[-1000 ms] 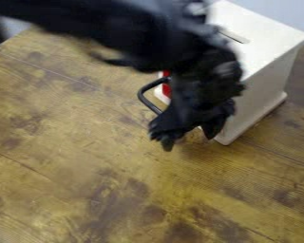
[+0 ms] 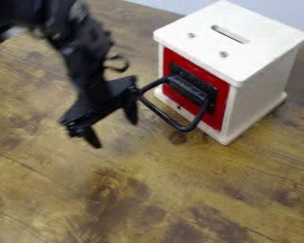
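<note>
A white wooden box [image 2: 258, 71] with a slot in its top stands at the upper right. Its red front panel [image 2: 215, 120] carries a dark metal piece and a black looped handle [image 2: 161, 114] that sticks out to the left. My gripper [image 2: 113, 128] is left of the handle, blurred, its fingers apart and pointing down with nothing visible between them.
The wooden table [image 2: 66, 199] is clear to the left and in front of the box. A white wall runs along the back at the top.
My arm and gripper have swung left, away from in front of the box, uncovering the red panel and handle. The box stands where it was.
</note>
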